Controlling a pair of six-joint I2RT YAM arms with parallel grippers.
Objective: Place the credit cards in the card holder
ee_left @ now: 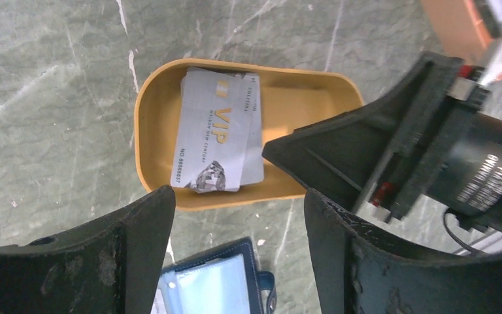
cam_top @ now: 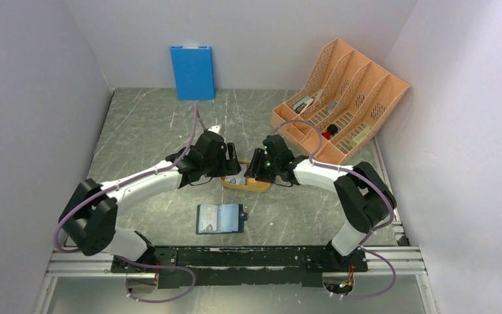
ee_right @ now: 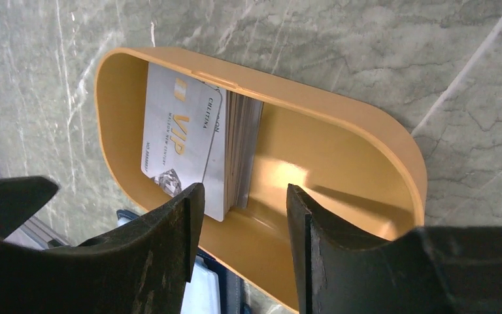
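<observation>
Silvery VIP cards (ee_left: 212, 127) lie stacked in the left half of a tan oval tray (ee_left: 145, 140); the right half of the tray is bare. In the right wrist view the stack of cards (ee_right: 180, 131) shows its edge, several cards thick. The card holder (cam_top: 219, 218) lies spread flat in front of the tray, with clear pockets and a dark blue border. Above the tray's left part hangs my left gripper, open and empty. My right gripper is open too, over the tray near the stack's right edge, nothing between its fingers.
A blue box (cam_top: 193, 72) stands against the back wall. At the back right, a tilted orange rack (cam_top: 359, 98) holds a few small items. My two grippers are close together over the tray. The table's left side is clear.
</observation>
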